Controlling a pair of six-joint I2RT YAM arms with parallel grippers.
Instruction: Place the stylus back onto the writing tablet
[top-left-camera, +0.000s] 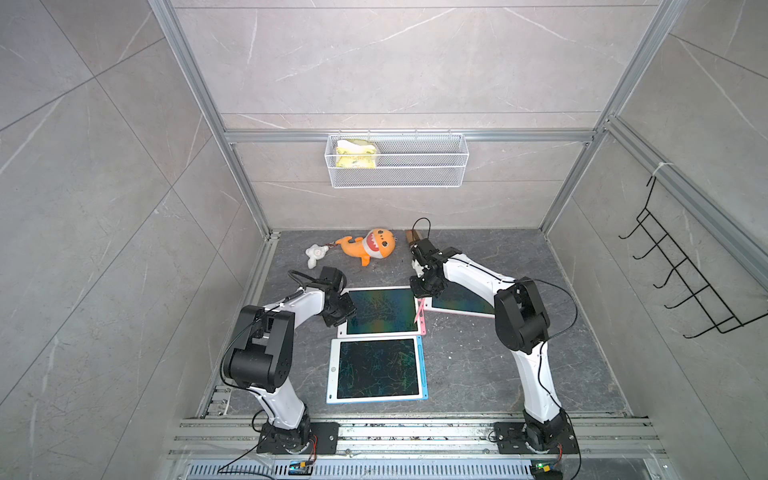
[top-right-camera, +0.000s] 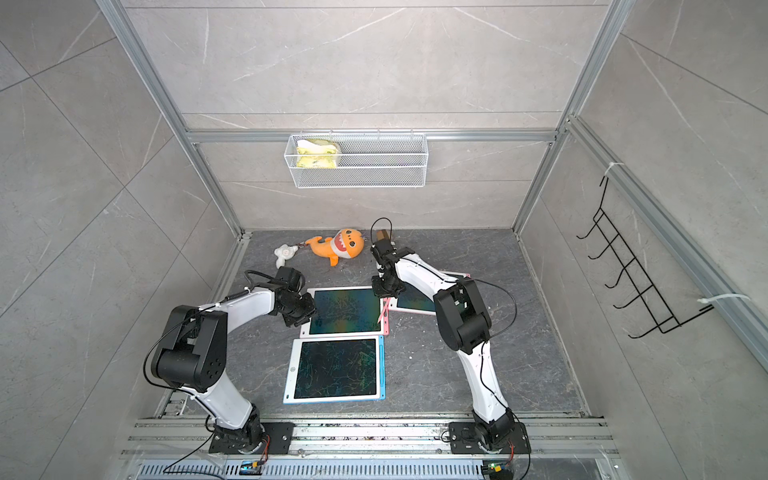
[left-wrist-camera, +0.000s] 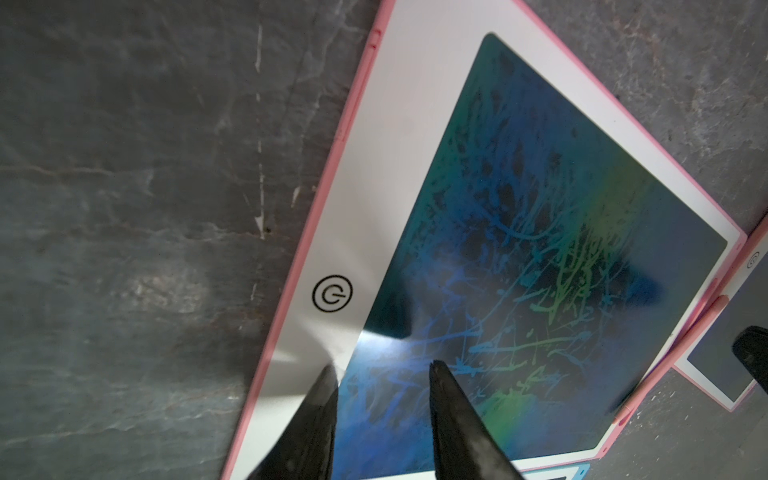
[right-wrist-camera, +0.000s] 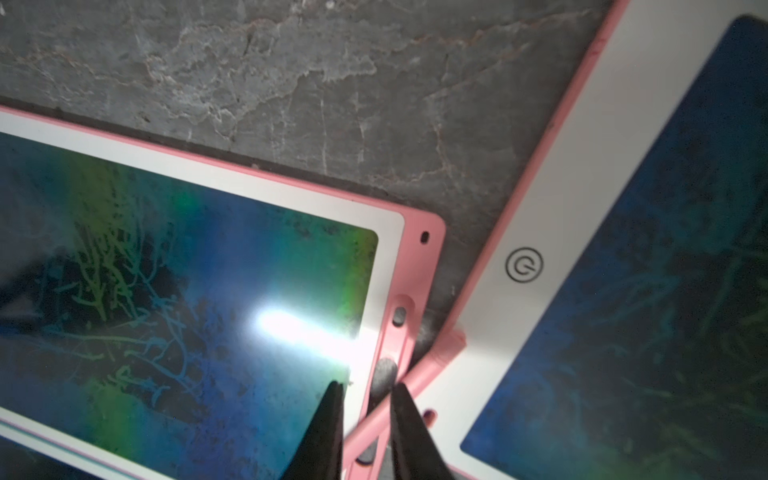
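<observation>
A pink stylus (right-wrist-camera: 438, 358) lies aslant over the pink holder strip (right-wrist-camera: 416, 272) at the right edge of the pink-framed writing tablet (right-wrist-camera: 240, 190). Its upper end rests over or against the white border of a second pink tablet (right-wrist-camera: 576, 184); it is not lined up with the slot. My right gripper is open above the stylus, whose lower part shows between the fingertips; whether they touch it I cannot tell. Over the first tablet's left side, my left gripper stands part open, holding nothing. The stylus (left-wrist-camera: 676, 352) is well off to its right.
A blue-edged tablet (top-left-camera: 377, 369) lies just in front of the pink one. Behind them are an orange shark toy (top-left-camera: 376, 243) and a small white toy (top-left-camera: 316, 254). A wire basket (top-left-camera: 416, 177) hangs on the back wall. Bare table (top-left-camera: 472, 368) lies at front right.
</observation>
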